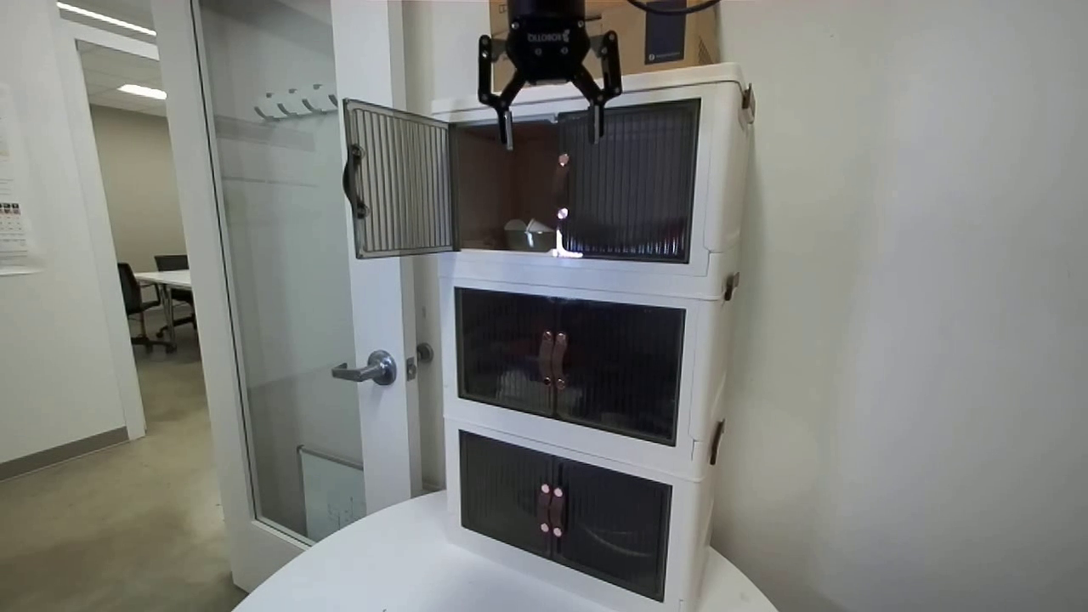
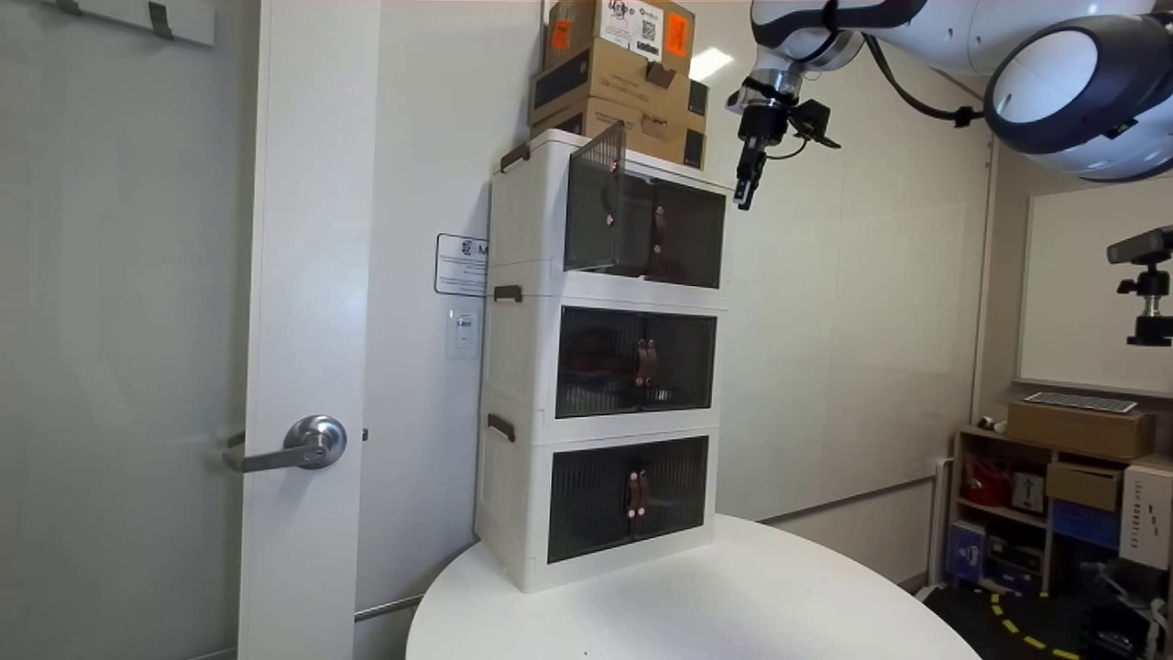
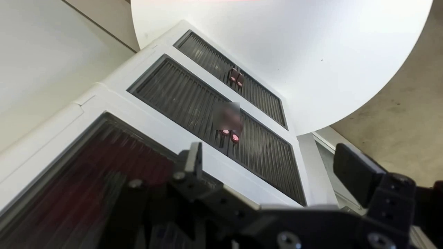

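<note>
My gripper [image 1: 552,133] hangs in front of the top of a white three-tier cabinet [image 1: 576,271], its fingers spread wide with nothing between them. The upper left door [image 1: 403,184] stands swung out to the left. Its neighbour, the upper right door [image 1: 637,184], is closed, with a brown handle [image 1: 562,185] on its left edge. Inside the opened compartment sits a greenish bowl [image 1: 529,240] with pale pieces in it. From the side, the gripper [image 2: 744,204] is clear of the cabinet front, to the right of the opened door [image 2: 595,203]. In the wrist view the fingers [image 3: 193,159] stand far apart.
The middle doors [image 1: 568,367] and bottom doors [image 1: 563,515] are closed. Cardboard boxes [image 2: 621,82] are stacked on the cabinet. It stands on a white round table [image 2: 704,605], whose visible top is bare. A glass door [image 1: 280,265] is at the left.
</note>
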